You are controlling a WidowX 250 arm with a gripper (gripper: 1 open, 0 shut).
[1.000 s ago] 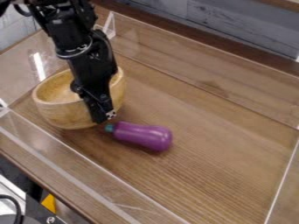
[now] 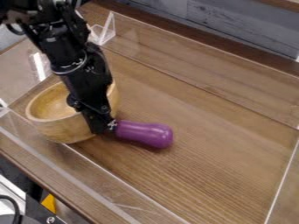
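Note:
My black gripper [image 2: 103, 122] reaches down from the upper left, its tip low at the front right of a yellowish bowl [image 2: 56, 112], at the stem end of a purple eggplant [image 2: 147, 133]. The eggplant lies on the wooden table [image 2: 216, 166] to the right of the bowl. The fingertips are dark and partly hidden; whether they are closed on the eggplant I cannot tell.
The wooden table is clear to the right and behind. A pale backboard [image 2: 222, 26] runs along the back. Clear plastic edging stands at the left, and cables show below the table's front left edge.
My gripper has moved down toward the eggplant's stem end. The eggplant has shifted slightly, and the bowl looks pushed a little to the left.

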